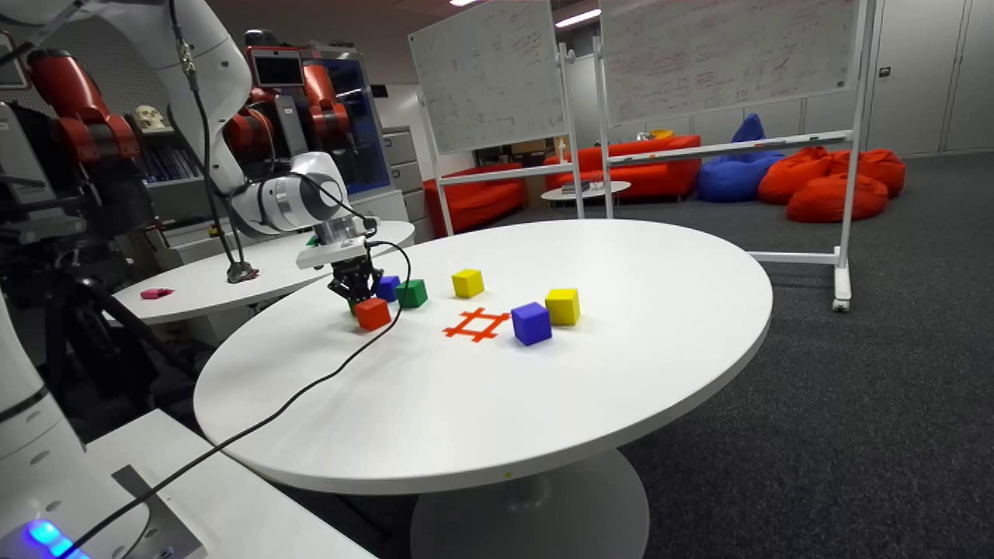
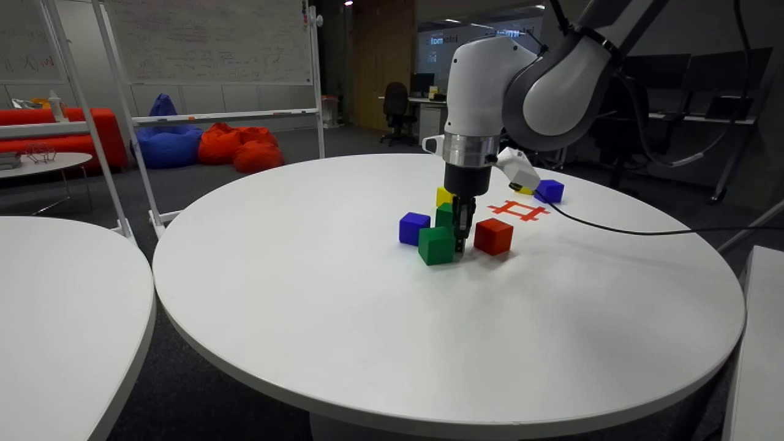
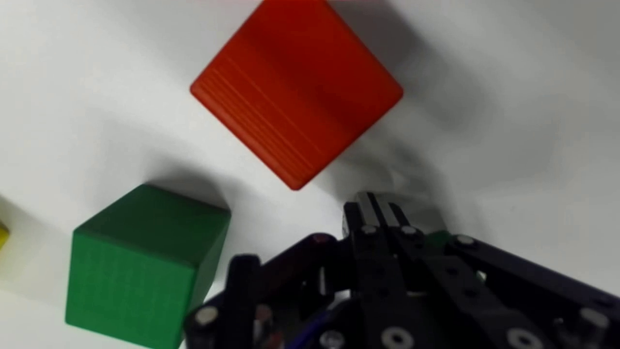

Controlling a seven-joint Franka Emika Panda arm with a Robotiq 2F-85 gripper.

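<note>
My gripper is shut, and nothing shows between its fingers. Its tips are down close to the white table, in the gap between a red cube and a green cube. In the wrist view the red cube lies just ahead of the fingertips, apart from them. Another green cube is to the left there; the nearer green one is mostly hidden behind the gripper's linkage. Beside the green cubes sits a blue cube. Whether my fingers touch the nearer green cube I cannot tell.
An orange-red taped grid marks the table. Around it stand a yellow cube, another blue cube and a second yellow cube. A black cable hangs across exterior view 1. The table's near side is clear.
</note>
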